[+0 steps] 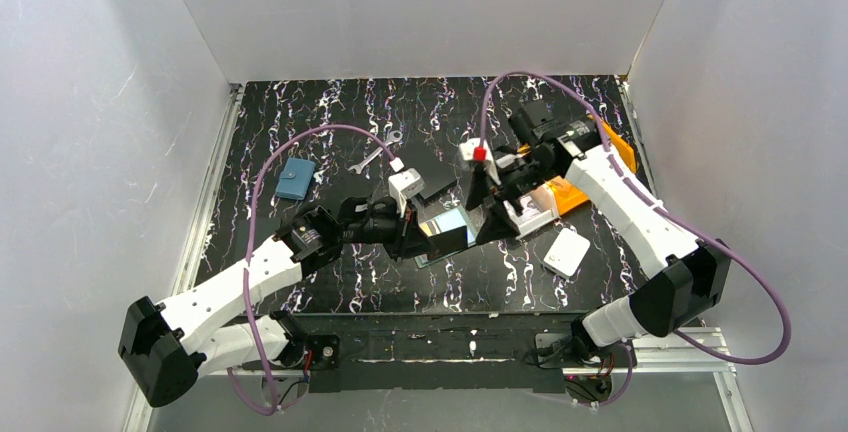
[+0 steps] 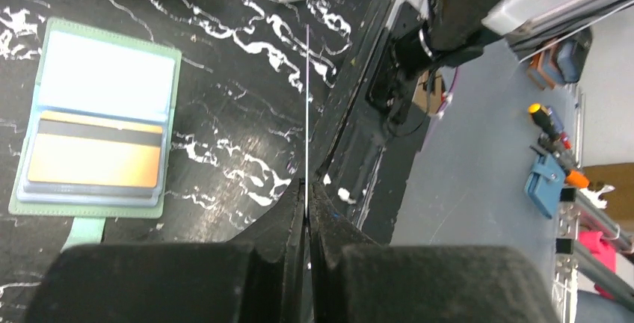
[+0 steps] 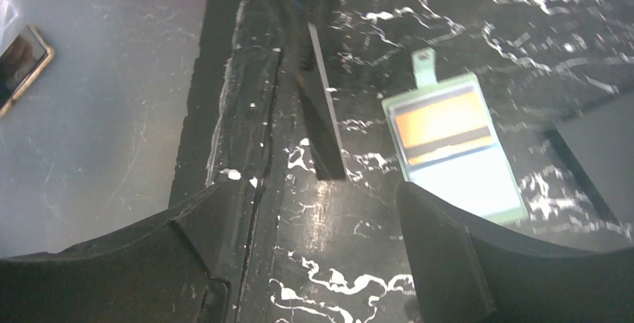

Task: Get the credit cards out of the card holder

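Note:
The pale green card holder [image 2: 101, 65], with a green tab and orange and grey cards [image 2: 93, 158] in it, lies flat on the black marbled table. My left gripper is shut on a thin dark card [image 3: 321, 128], seen edge-on in the left wrist view and hanging above the table in the right wrist view. My right gripper is open, its fingers spread, with nothing between them, to the right of that card in the top view [image 1: 490, 207].
A white tray [image 1: 530, 214], an orange item [image 1: 565, 192] and a white box [image 1: 566, 252] lie at right. A dark flat slab [image 1: 430, 172], a wrench [image 1: 370, 157] and a blue wallet [image 1: 296, 178] lie farther back.

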